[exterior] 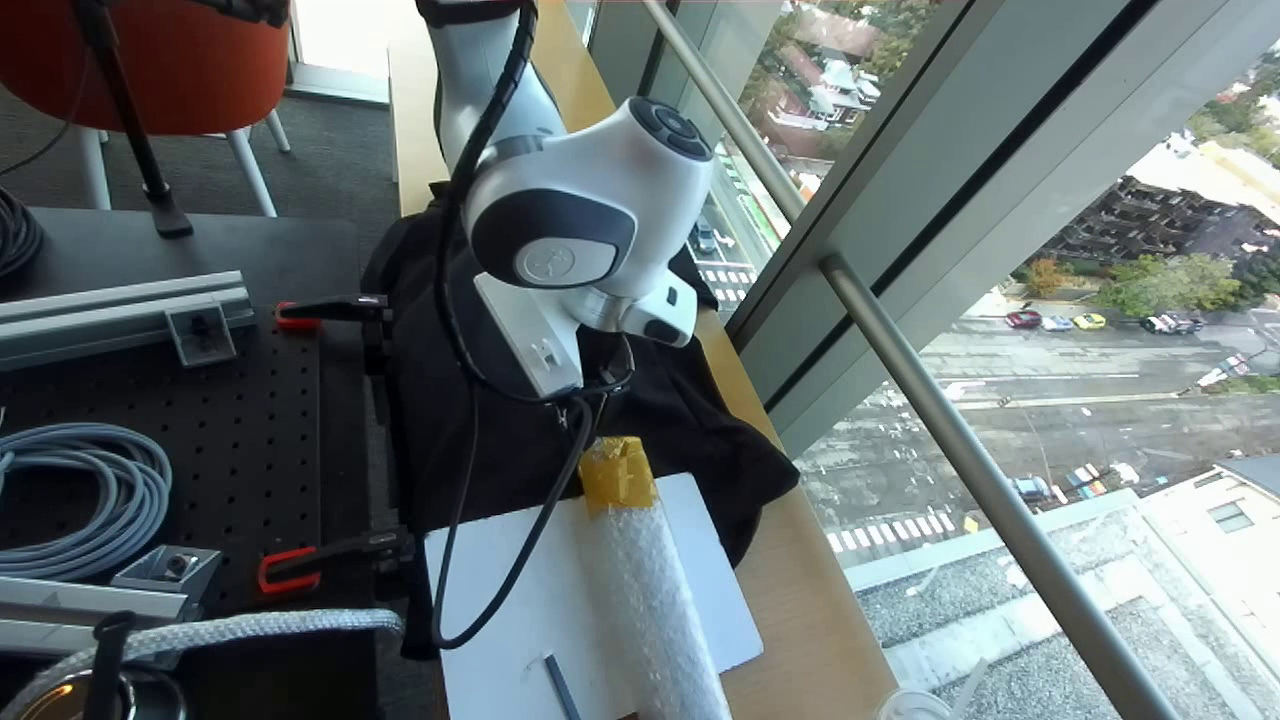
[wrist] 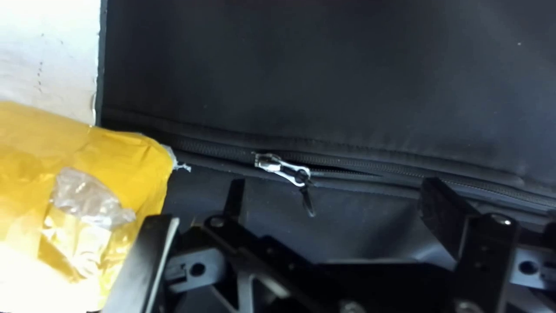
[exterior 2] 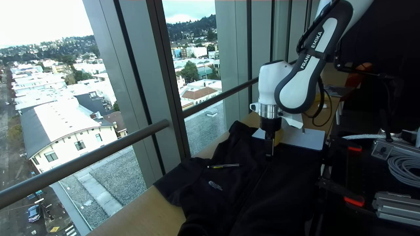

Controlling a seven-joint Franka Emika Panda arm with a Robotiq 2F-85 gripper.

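Note:
A dark jacket [exterior 2: 256, 185] lies spread on the wooden ledge. Its zipper line crosses the wrist view, with a silver zipper pull [wrist: 292, 172] and a short black cord on its end. My gripper stands open, one finger on each side of the view, and the pull appears between and slightly beyond the fingertips. Nothing is held. In the second exterior view, my gripper [exterior 2: 269, 153] points straight down, low over the jacket's zipper end; whether it touches the cloth cannot be told. The first exterior view mostly hides the fingers behind the hand.
A bubble-wrapped roll with yellow tape [exterior: 619, 478] lies on a white board [exterior: 516, 588], its taped end close to my left finger. A pen [exterior 2: 223, 166] rests on the jacket. Clamps [exterior: 288, 570] edge the black table; a railing [exterior: 960, 444] runs along the window.

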